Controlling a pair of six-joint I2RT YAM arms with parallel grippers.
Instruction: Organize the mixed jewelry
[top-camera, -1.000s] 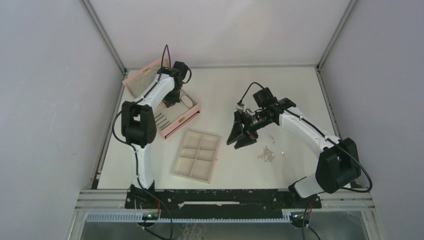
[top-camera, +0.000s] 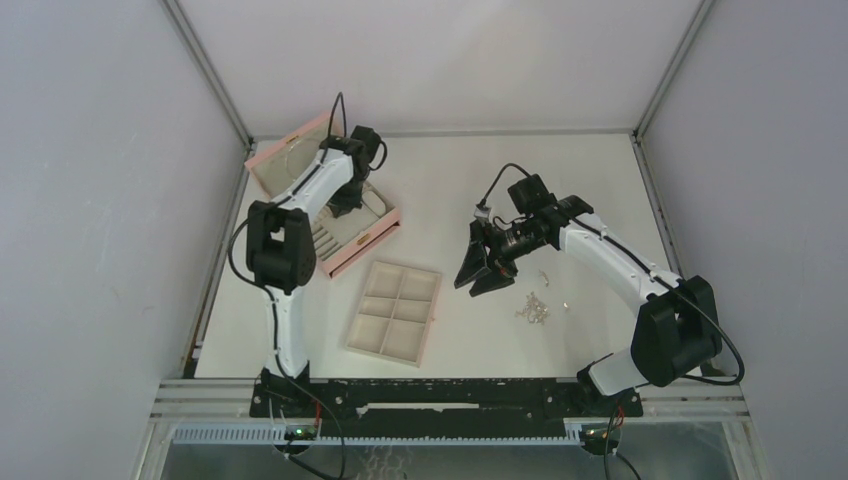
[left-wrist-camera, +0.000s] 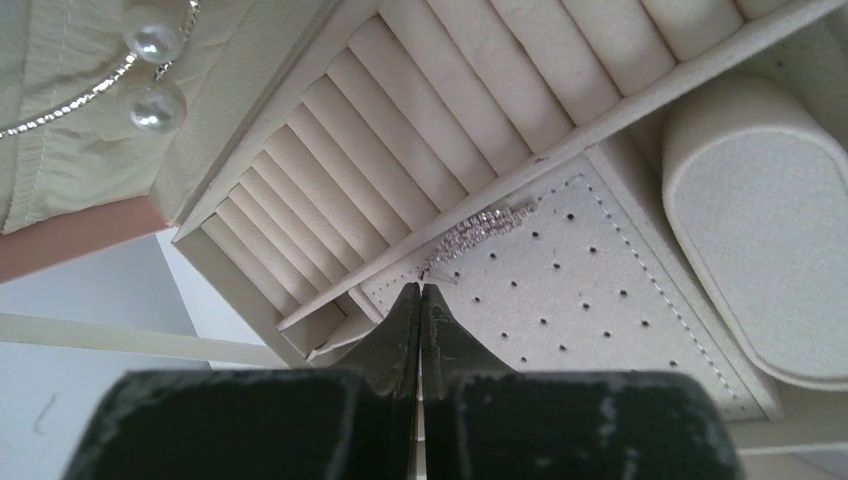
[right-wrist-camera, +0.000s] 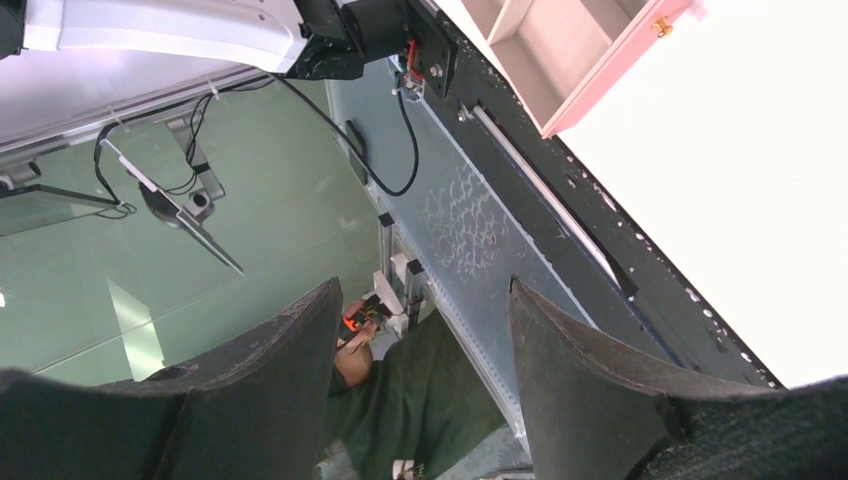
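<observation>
A pink jewelry box (top-camera: 385, 238) stands lid-up at the back left. In the left wrist view a sparkling rhinestone piece (left-wrist-camera: 480, 232) lies on the box's dotted panel (left-wrist-camera: 590, 290), beside the ring rolls (left-wrist-camera: 400, 130). My left gripper is shut, its tips close to the lower end of that piece; whether they touch it I cannot tell. On the right of the table lie a small heap of jewelry (top-camera: 535, 310) and small pieces (top-camera: 565, 306) near it. Left of the heap hangs my right gripper (top-camera: 474, 284), open, with nothing between its fingers.
A pale tray with several compartments (top-camera: 393, 312) sits at front centre, looking empty. Silver strands with pearls (left-wrist-camera: 153, 105) hang in the box lid (left-wrist-camera: 90, 230). A padded cushion (left-wrist-camera: 755, 220) stands beside the dotted panel. The table's back middle (top-camera: 440, 180) is clear.
In the top view my left arm has shifted slightly to the right and toward the front over the box. The right arm is practically still.
</observation>
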